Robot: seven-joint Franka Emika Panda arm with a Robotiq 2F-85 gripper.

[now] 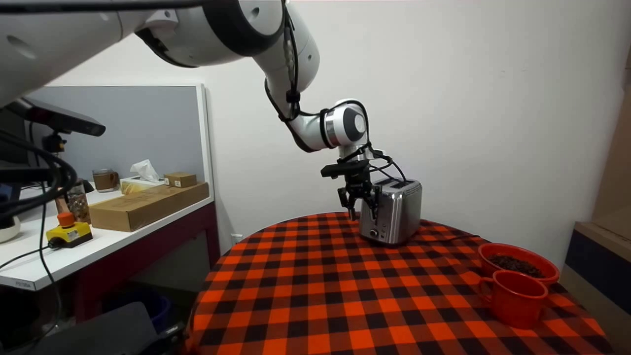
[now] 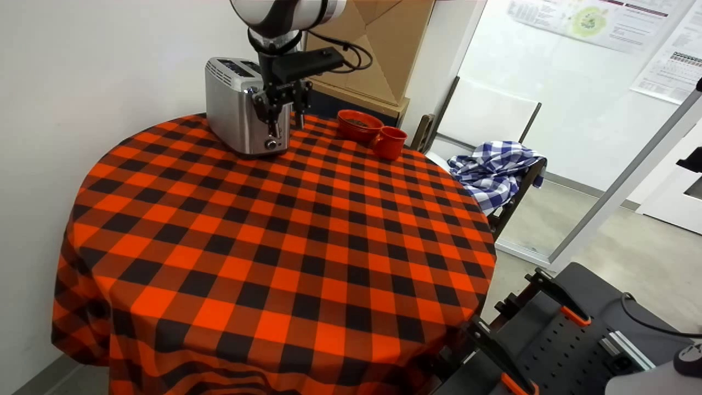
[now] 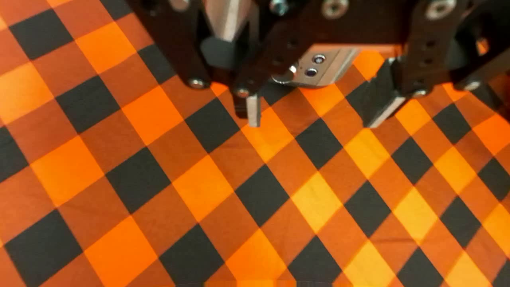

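A silver two-slot toaster (image 1: 408,207) stands on the checked cloth by the wall, its slots showing dark with no bread visible. In front of its control end my gripper (image 1: 363,212) points downward. Exterior view 2 has the gripper (image 2: 287,126) overlapping the end face of the toaster (image 2: 227,112), near the knob. From the wrist, the two fingers of my gripper stand apart with only cloth visible below and between them. Behind them, the lower front of the toaster (image 3: 330,67) shows a knob and small buttons. Contact between gripper and toaster cannot be told.
A red bowl (image 1: 547,271) of dark bits and a red mug (image 1: 515,301) sit at the table's right side. The toaster's cord (image 1: 449,239) runs right over the cloth. The middle of the checked tablecloth (image 1: 331,290) is bare.
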